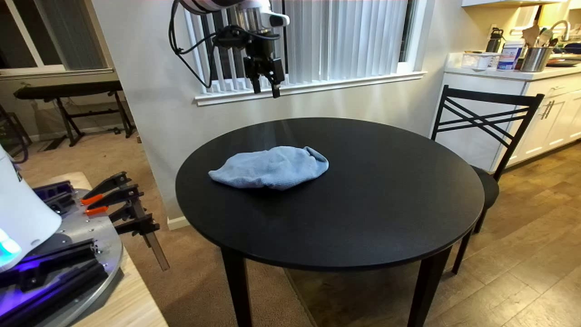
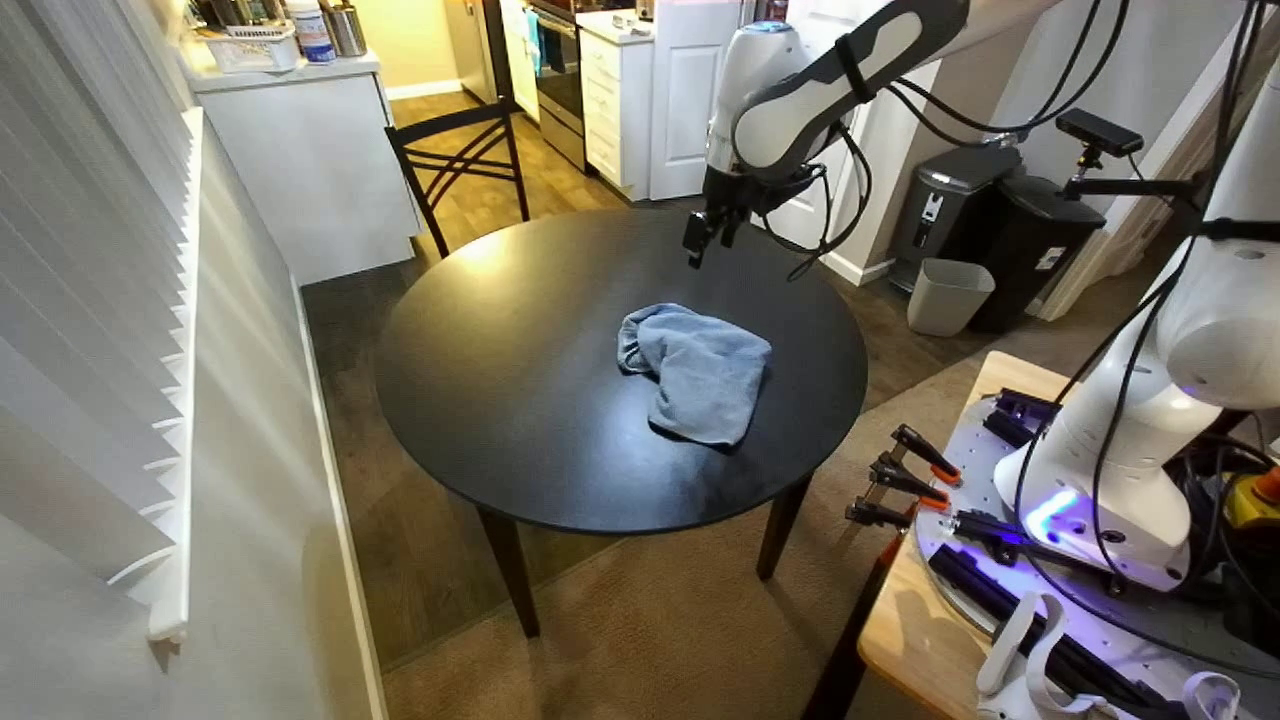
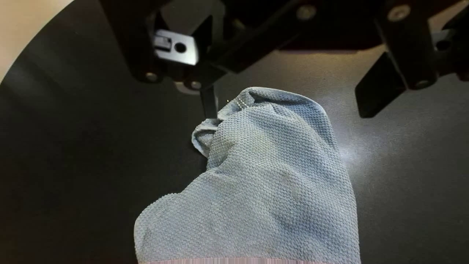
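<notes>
A light blue towel point(image 1: 270, 168) lies bunched on the round black table point(image 1: 370, 207), left of its middle in exterior view 1. Its near corner is folded over, and a small curled loop of edge shows at its side in the wrist view, where the towel point(image 3: 268, 184) fills the lower centre. My gripper point(image 1: 266, 87) hangs well above the tabletop, clear of the cloth. The fingers point(image 3: 380, 90) are spread wide in the wrist view, so it is open with nothing between them. From exterior view 2 the gripper point(image 2: 710, 240) also appears high over the table.
Bare tabletop surrounds the towel on all sides. A black chair point(image 1: 484, 122) stands at the table's far right in exterior view 1. The windowsill point(image 1: 310, 88) and wall run behind the table. Clamps point(image 2: 900, 474) stick out from the robot's wooden stand.
</notes>
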